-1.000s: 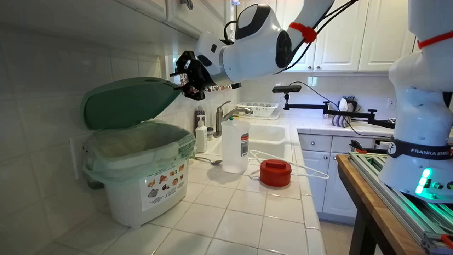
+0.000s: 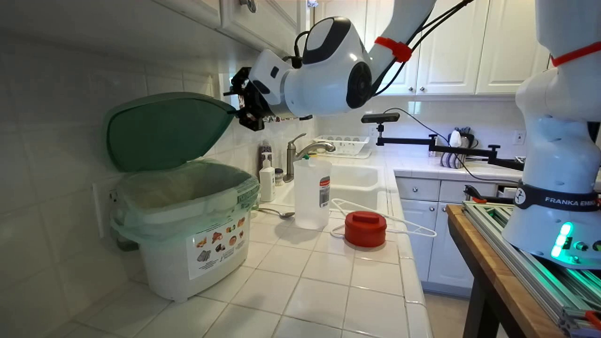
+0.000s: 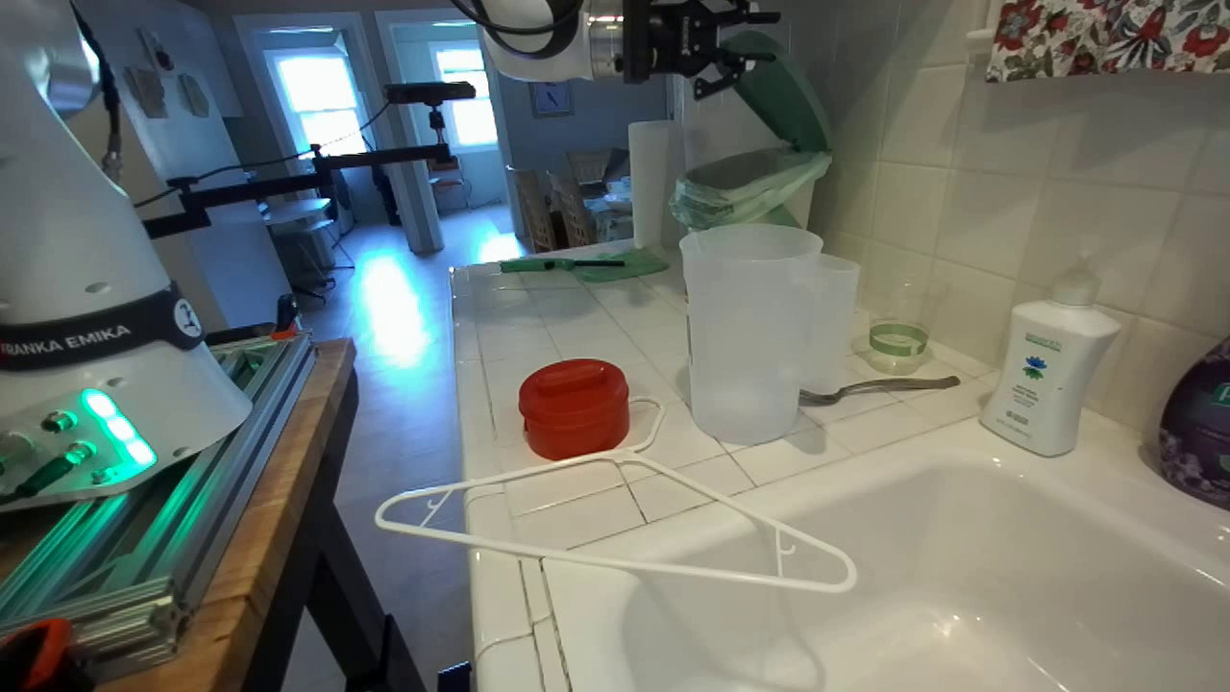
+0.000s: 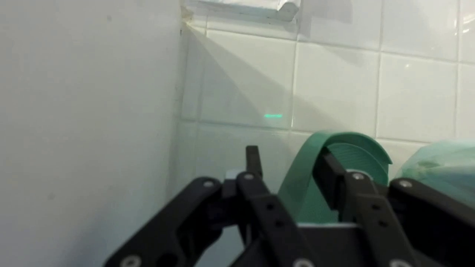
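The green lid (image 2: 163, 132) of the white bin (image 2: 169, 270) stands tilted open above the bin's mouth. My gripper (image 2: 231, 101) is at the lid's raised front edge, its fingers apart. In the wrist view, the lid's curved rim (image 4: 296, 182) passes between the two fingers of the gripper. The right finger reaches inside the rim; the left one is outside it, with a gap showing near its tip. Whether the rim is clamped deeper in is hidden. A pale green bag (image 2: 248, 194) lines the bin.
Close above the gripper are the wall cabinets (image 2: 265, 22), with the tiled wall (image 2: 45, 186) behind the bin. A clear jug (image 2: 310, 197), a red container (image 2: 365, 230) and a white hanger (image 2: 414, 226) stand or lie nearer the sink. The front counter is clear.
The lid's front edge has risen a little and shifted left, so it tilts more steeply. My gripper has moved slightly left along with it; the bin has stayed in place.
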